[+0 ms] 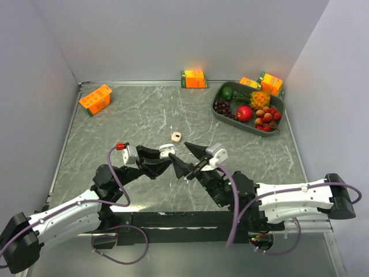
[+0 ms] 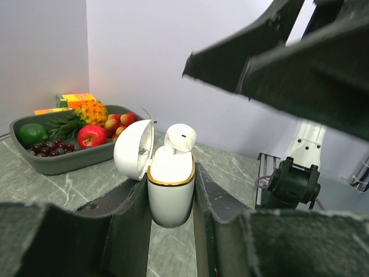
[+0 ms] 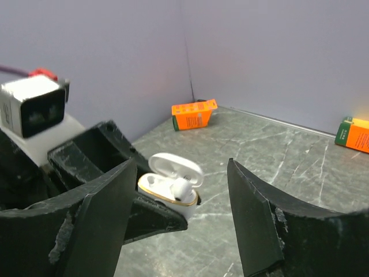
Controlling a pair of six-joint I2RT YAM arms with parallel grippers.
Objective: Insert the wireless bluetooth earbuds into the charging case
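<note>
The white charging case [image 2: 170, 196] is gripped upright by my left gripper [image 1: 164, 158], its lid [image 2: 132, 149] flipped open. A white earbud sticks up from the case's top, also seen as a small white piece [image 3: 181, 187] in the right wrist view. My right gripper [image 1: 185, 158] stands open just right of the case, its two fingers apart with nothing visible between them; in the left wrist view they loom dark above the case. A small pale object [image 1: 176, 137] lies on the marble table behind the grippers.
A grey tray [image 1: 219, 114] of fruit sits at the back right. Orange boxes stand at the back left [image 1: 95, 100], back middle [image 1: 194, 78] and behind the tray [image 1: 271, 82]. The marble surface around the small pale object is clear.
</note>
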